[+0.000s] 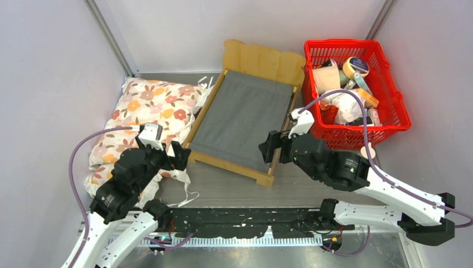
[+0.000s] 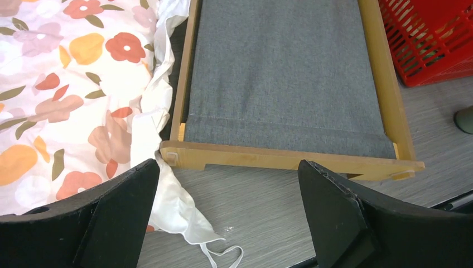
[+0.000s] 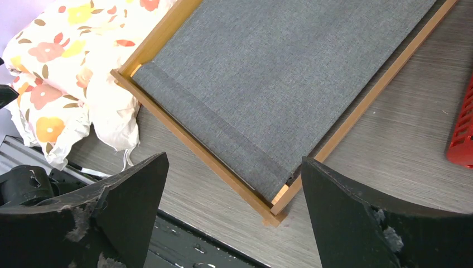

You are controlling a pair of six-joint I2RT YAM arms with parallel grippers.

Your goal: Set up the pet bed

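A wooden pet bed frame (image 1: 257, 177) with a scalloped headboard (image 1: 262, 61) stands at the middle of the table, turned slightly. Grey fabric (image 1: 245, 109) spans it, bare on top. To its left lies a flowered cushion (image 1: 148, 106), heaped in folds, white ties (image 1: 187, 196) trailing from its front corner. My left gripper (image 1: 179, 155) hangs open near the frame's front left corner, over the cushion's edge. Above the frame's front right side is my right gripper (image 1: 269, 147), open too. Both wrist views show empty space between the fingers.
At the back right stands a red basket (image 1: 399, 109) filled with tape rolls and other items, close to the frame's right side. Grey walls bound the table left, right and back. Bare tabletop (image 1: 223, 187) shows in front of the frame.
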